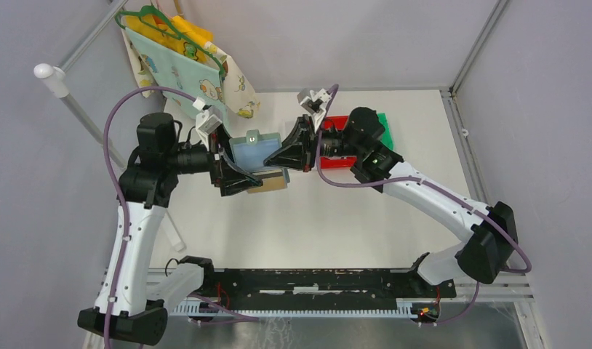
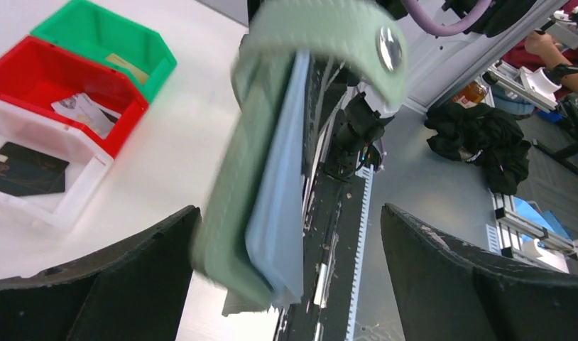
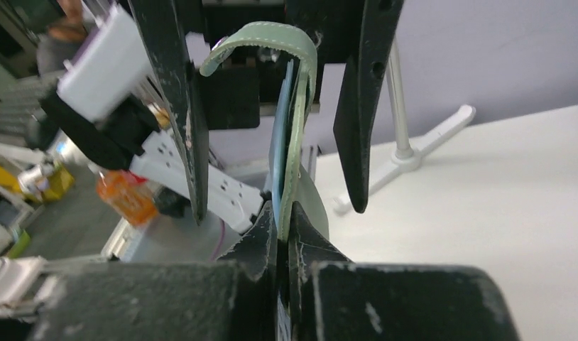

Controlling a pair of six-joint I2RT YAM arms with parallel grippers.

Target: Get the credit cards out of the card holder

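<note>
The pale green card holder (image 1: 258, 150) hangs above the table between my two grippers, its strap at the far end and a tan card (image 1: 270, 182) showing at the near end. My right gripper is shut on the holder (image 3: 295, 149), pinching its thin layers. In the left wrist view the holder (image 2: 233, 213) is seen edge-on with a blue layer inside, between the spread fingers of my left gripper. Those left fingers (image 2: 140, 266) stand apart from it. How many cards it holds is hidden.
At the back right sit a red bin (image 2: 94, 85), a green bin (image 2: 108, 39) and a white bin (image 2: 73, 186) with a dark flat item inside. A clothes rack (image 1: 97, 127) with hanging cloths stands at the left. The front table is clear.
</note>
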